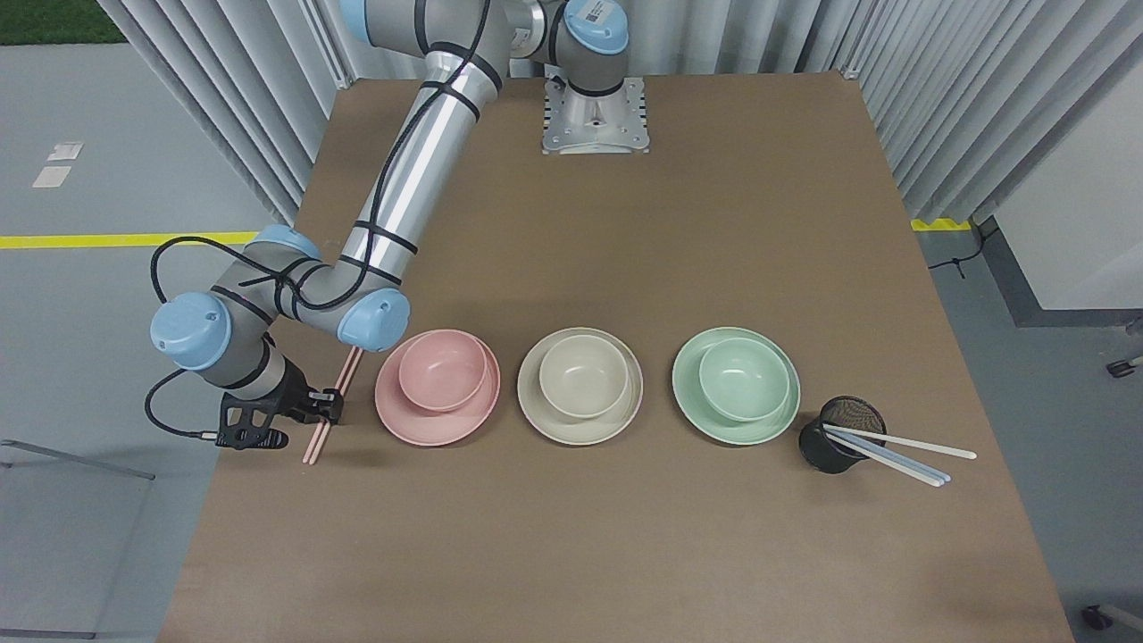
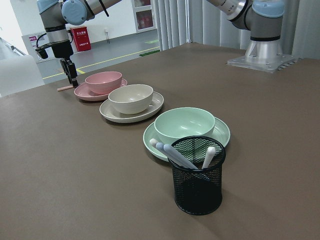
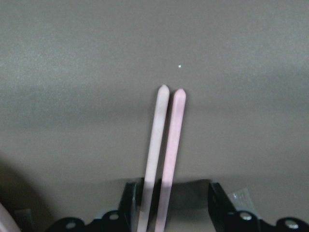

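Note:
Two pink chopsticks (image 1: 319, 444) lie on the table left of the pink plate (image 1: 433, 429) and its pink bowl (image 1: 442, 370); the wrist view shows their ends (image 3: 175, 125) side by side. My gripper is open around them, a black finger on either side, low at the table. In the left view it points down beside the pink set, at the far end (image 2: 73, 80).
A cream bowl (image 1: 584, 375) on a plate and a green bowl (image 1: 742, 377) on a plate stand to the right. A black mesh cup (image 2: 197, 190) holds several light chopsticks. The near and back table (image 1: 664, 236) is clear.

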